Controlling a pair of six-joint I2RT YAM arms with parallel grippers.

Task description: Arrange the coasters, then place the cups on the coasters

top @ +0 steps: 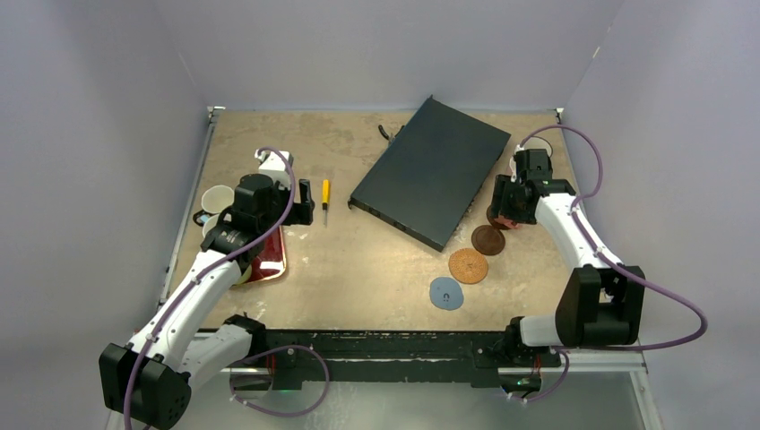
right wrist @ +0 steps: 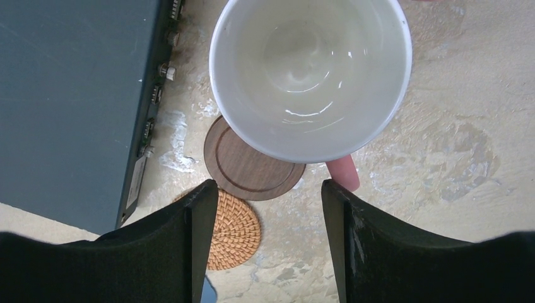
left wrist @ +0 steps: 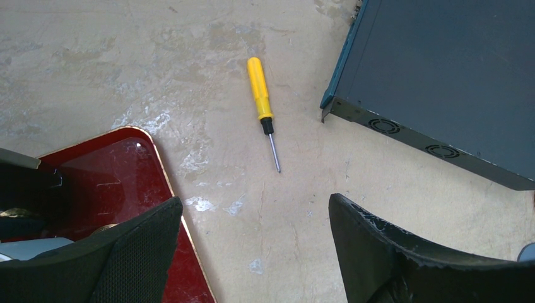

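Note:
A white cup [right wrist: 309,76] with a pink handle fills the upper right wrist view, mostly hidden under the arm in the top view. Below it lies a dark wooden coaster [right wrist: 252,170]; nearer are a woven coaster [top: 468,265] and a blue coaster [top: 445,293]. My right gripper stands part open just in front of the cup and its handle, with nothing visibly held. My left gripper is open above the table beside a red tray [left wrist: 113,177], holding nothing.
A large black box [top: 430,170] lies across the middle back, close left of the cup. A yellow screwdriver [top: 325,193] lies between tray and box. White cups [top: 217,199] stand at the left. The front middle is clear.

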